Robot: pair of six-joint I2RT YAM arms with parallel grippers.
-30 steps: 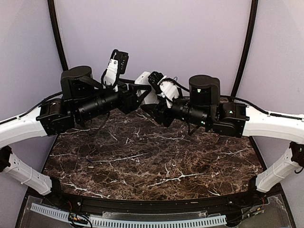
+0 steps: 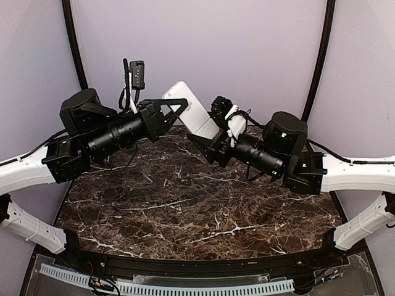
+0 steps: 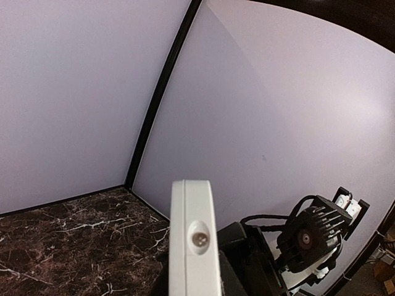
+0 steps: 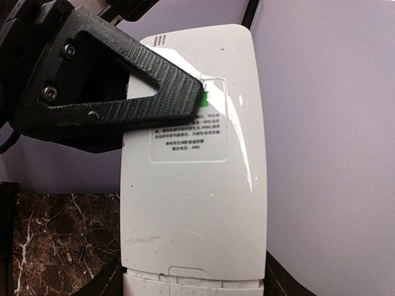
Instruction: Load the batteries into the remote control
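Observation:
The white remote control (image 2: 191,114) is held tilted in the air above the table. My left gripper (image 2: 185,105) is shut on its upper part, one black finger (image 4: 142,102) across the labelled back. In the right wrist view the back of the remote (image 4: 194,203) faces me, with a seam near its lower end. Fingers (image 4: 286,282) of my right gripper (image 2: 205,127) flank that lower end; whether they press on it is unclear. The left wrist view shows the remote (image 3: 194,240) narrow side on. I cannot make out any batteries.
The dark marble table (image 2: 166,197) below is mostly bare. A small dark bluish item (image 2: 116,208) lies on it at the left. Pale walls enclose the back and sides, and both arms meet closely at the remote.
The left gripper has moved left and the right one right and slightly down, leaving more of the remote visible between them. Over the last moment the motion is small.

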